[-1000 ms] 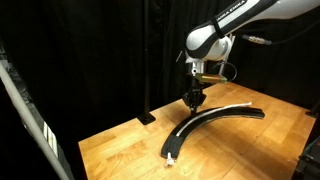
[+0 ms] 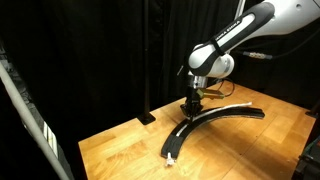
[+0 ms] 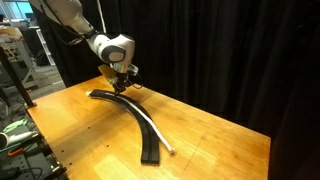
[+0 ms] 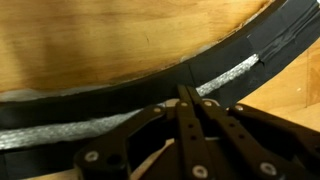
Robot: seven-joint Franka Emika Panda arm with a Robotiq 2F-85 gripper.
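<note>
A black curved strip [image 2: 215, 117] lies on the wooden table, bending from the near left to the far right. A thin whitish, rope-like strand [image 4: 60, 135] runs along the black band in the wrist view, passes behind my fingers and shows again on their far side. In exterior view 2 a pale length [image 3: 157, 130] extends along the outer edge of the black curve. My gripper is low over the band, with its fingertips together close to the strand. Whether they touch it is hidden, and nothing shows between them.
Bare wooden tabletop [image 3: 215, 140] spreads widely around the curve. Near the back edge sits a small black piece [image 2: 146, 118]. Dark curtains [image 2: 85, 65] hang behind the table, and a pale pole [image 2: 35, 125] stands at the left.
The arm has come down, bringing my gripper lower over the curved strip. The black strip lies where it was.
</note>
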